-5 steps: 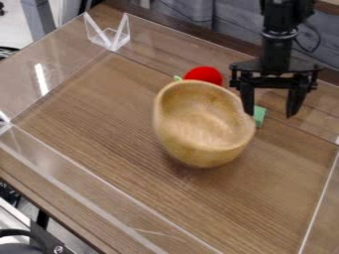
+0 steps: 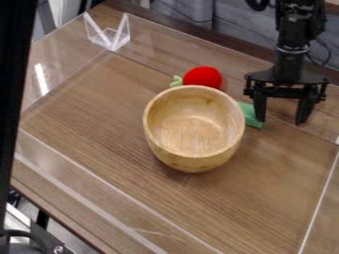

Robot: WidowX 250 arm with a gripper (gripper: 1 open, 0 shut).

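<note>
A wooden bowl (image 2: 192, 127) rests on the table, empty. Against its right side lies a green object (image 2: 249, 113), partly under the black gripper (image 2: 284, 99), which is open above the table at the right. Nothing is between its fingers. Behind the bowl sits a red round object (image 2: 203, 77) with a small green piece at its left.
A clear angular container (image 2: 109, 28) stands at the back left of the wooden table (image 2: 93, 169). The left and front of the table are clear. A dark edge runs along the far left.
The gripper has come lower, toward the green object. Since about a second ago, the bowl has gone from a tilted look to level, slightly left.
</note>
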